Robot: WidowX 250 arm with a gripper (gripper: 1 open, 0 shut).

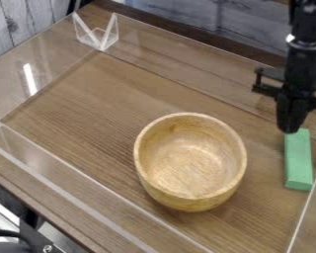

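Note:
My black gripper (291, 126) is at the right of the camera view, its fingertips just above the upper end of a green bar (299, 163) on the wooden table. It looks shut, with nothing visible between its fingers. Left of the bar sits a round tan wooden bowl (190, 160), empty.
The wooden table (82, 119) is clear on the left and behind the bowl. A dark speckled strip runs along the back right behind my arm. Dark cables or parts lie at the lower left, beyond the table's edge.

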